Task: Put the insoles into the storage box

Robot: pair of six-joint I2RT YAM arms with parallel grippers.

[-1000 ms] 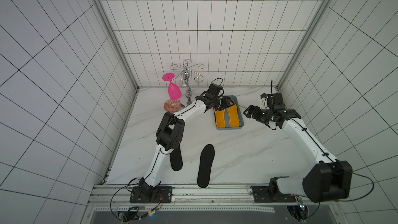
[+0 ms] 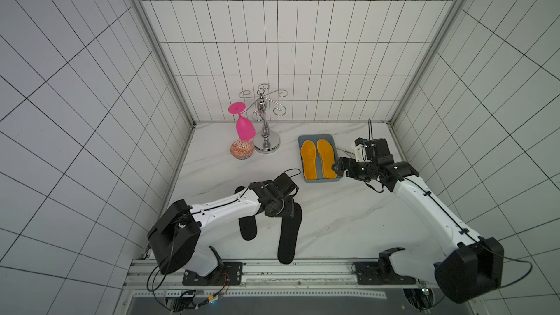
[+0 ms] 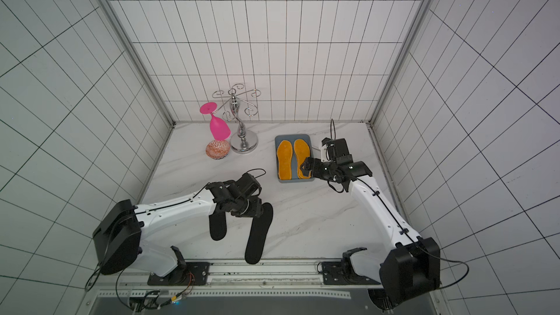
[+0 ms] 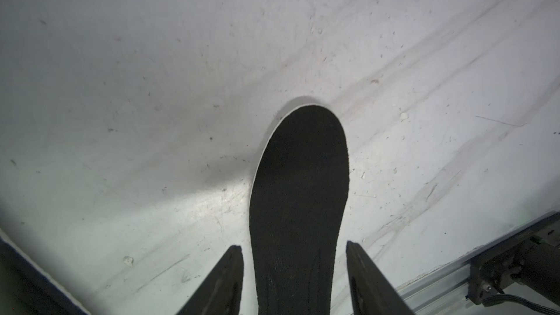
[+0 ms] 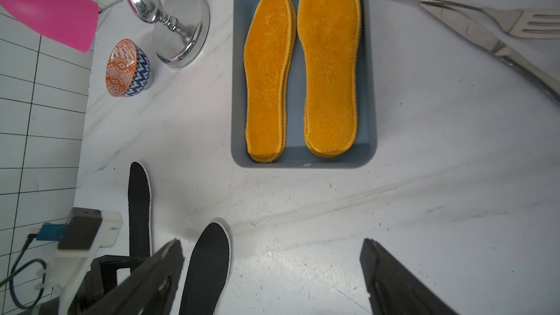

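Observation:
Two orange insoles, one on the left [image 5: 265,75] and one on the right [image 5: 330,64], lie side by side in the grey storage box [image 5: 303,164]. Two black insoles rest flat on the table: the nearer one [image 2: 288,239] and another [image 2: 248,228] partly hidden under the left arm. In the left wrist view, the fingers of my left gripper stand apart on either side of a black insole [image 4: 300,169], with a gap to each edge. Beside the box's right edge, my right gripper is open, nothing between its fingers.
At the back left stand a silver candelabra [image 2: 265,140], a pink goblet [image 2: 245,128] and a patterned bowl [image 2: 242,149]. A fork [image 5: 519,21] and a knife [image 5: 495,43] lie right of the box. The front right tabletop is clear.
My left gripper has moved from over the box toward the front, down to the nearer black insole. My right gripper has shifted slightly left, closer to the box. The insoles have not moved.

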